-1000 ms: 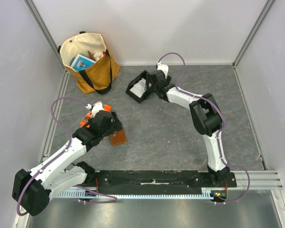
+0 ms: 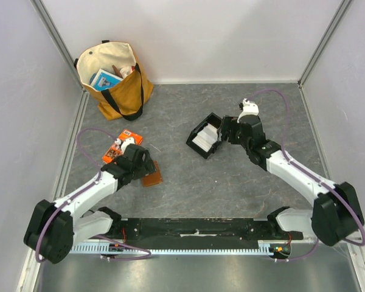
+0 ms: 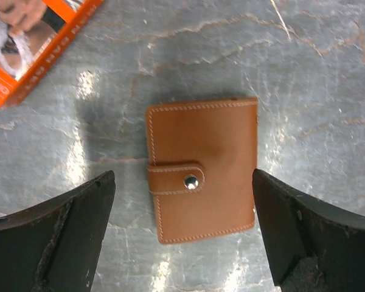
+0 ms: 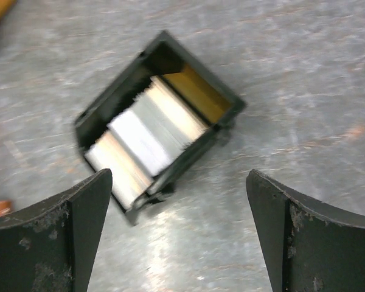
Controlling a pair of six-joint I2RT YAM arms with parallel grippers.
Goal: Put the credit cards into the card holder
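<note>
A brown leather card holder (image 3: 213,140) with a snap strap lies flat on the table in the left wrist view. Over it my left gripper (image 2: 145,168) stands open, the holder framed between its fingers but not gripped. White and grey cards (image 4: 149,125) stand on edge in a black box (image 4: 198,70) in the right wrist view. My right gripper (image 2: 227,130) is open at the box's right side in the top view. Nothing sits between its fingers.
An orange-edged picture box (image 2: 123,146) lies just behind and left of the card holder. At the back left stands a yellow bag (image 2: 125,91) with things inside. The table's middle and right front are clear.
The black box with its cards has shifted right and toward the front, along with my right gripper. My left gripper has come slightly lower in the top view, near the holder.
</note>
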